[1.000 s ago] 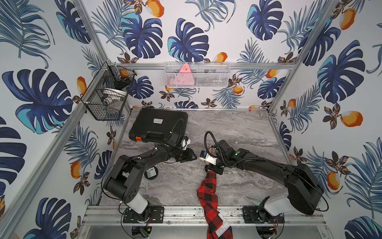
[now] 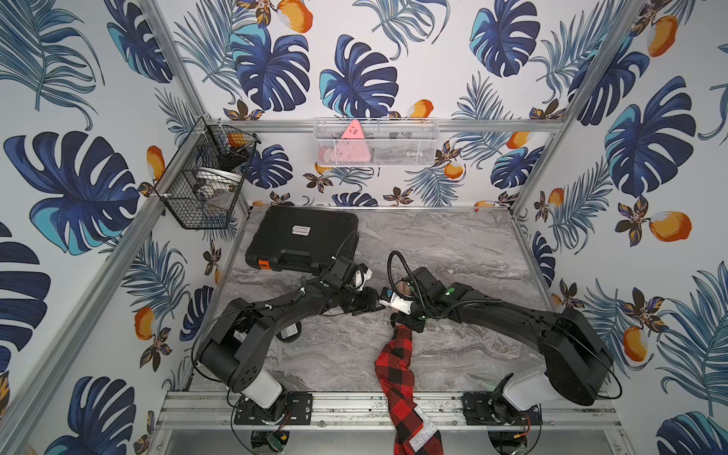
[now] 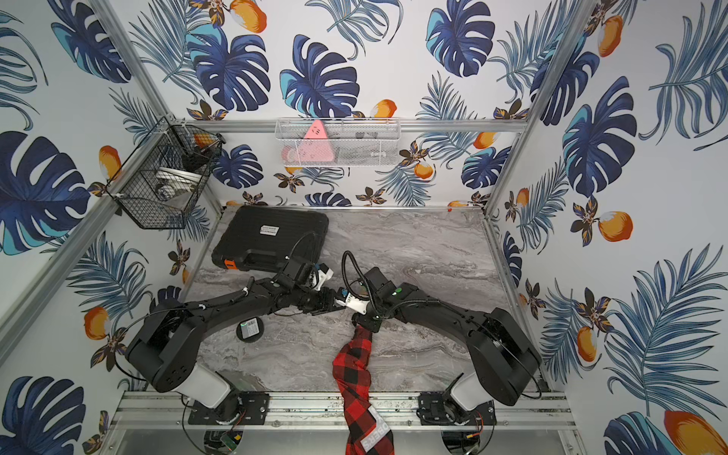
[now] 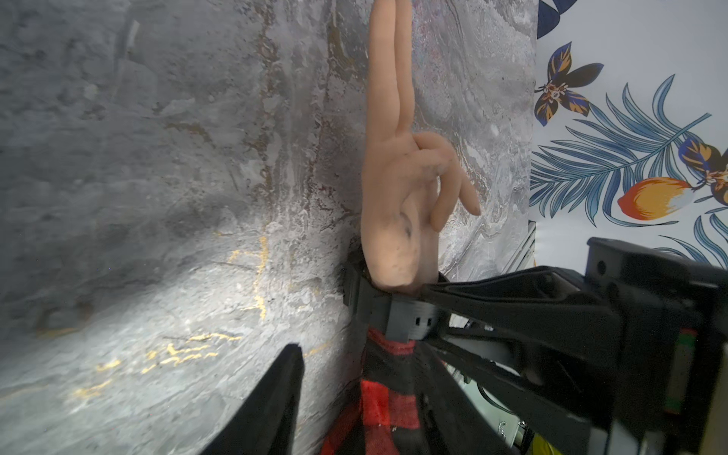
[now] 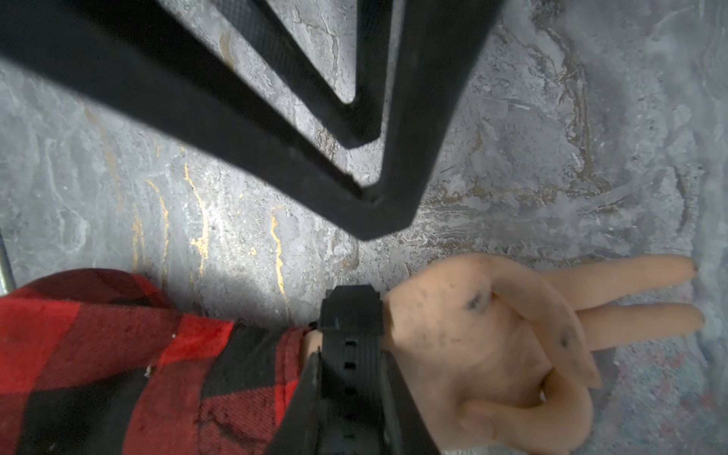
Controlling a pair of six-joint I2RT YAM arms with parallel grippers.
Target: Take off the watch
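A black watch [image 5: 351, 330] circles the wrist of a model hand [image 5: 470, 341] that lies palm up, its forearm in a red-and-black checked sleeve [image 5: 220, 371]. My right gripper is shut on the watch strap, one finger on each side of it. In the left wrist view, the right gripper's black fingers [image 4: 515, 299] reach the watch [image 4: 413, 317] from the right. My left gripper is part open with nothing between its fingers, just left of the wrist. The left gripper's dark fingers [image 5: 386, 201] hang in front of the right wrist camera.
A black case [image 2: 302, 239] occupies the back left of the table. A round dark object [image 3: 249, 329] lies near the left arm. The back right of the tabletop [image 2: 462, 242] is bare. Wire baskets [image 2: 377, 144] hang on the walls.
My left gripper has moved right, close up to the hand's wrist and the right gripper. The right arm has stayed almost still at the watch.
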